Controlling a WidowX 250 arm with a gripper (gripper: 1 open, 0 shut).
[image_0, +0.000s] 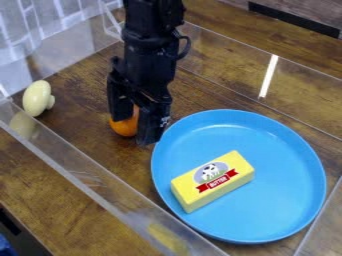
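Note:
My black gripper (138, 117) hangs down at the centre, open, its fingers around an orange object (124, 127) on the wooden table. The orange object is partly hidden behind the fingers. Right of it is a blue plate (281, 160) holding a yellow butter box (214, 182).
A pale mushroom (39, 96) lies on the left. Clear plastic barriers run along the left and lower left. The table (267, 40) is bare at the back right.

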